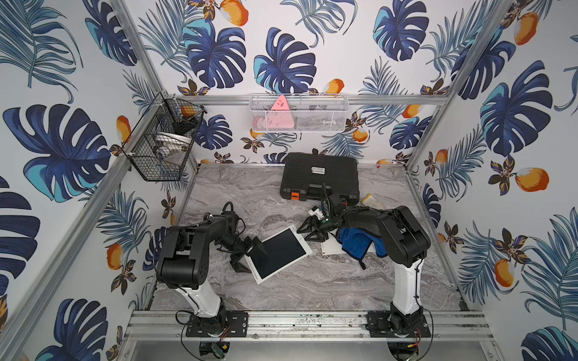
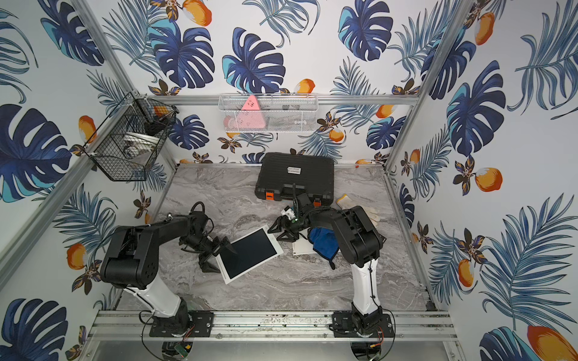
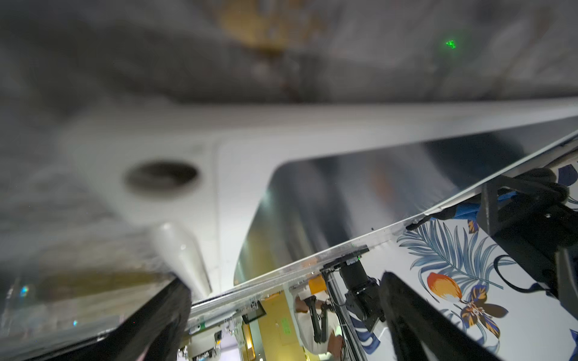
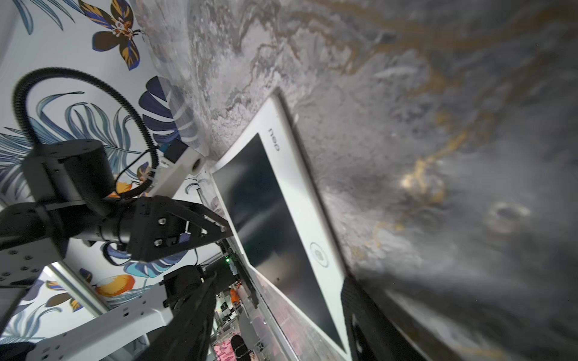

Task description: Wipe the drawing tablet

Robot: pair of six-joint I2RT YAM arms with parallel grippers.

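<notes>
The drawing tablet, a dark screen in a white frame, lies slantwise on the table. At its left end my left gripper stands open, one finger reaching over the screen corner. The left wrist view shows the tablet's white border very close, with a hole and a white stylus tip. At the opposite end, my right gripper is beside the tablet's upper right corner. Its fingers are apart in the right wrist view, and the near tablet end runs between them; contact cannot be told.
A blue cloth-like item with black trim lies on a white sheet right of the tablet, partly under my right arm. A black case stands behind. Bare table extends in front. Wire baskets hang on the walls.
</notes>
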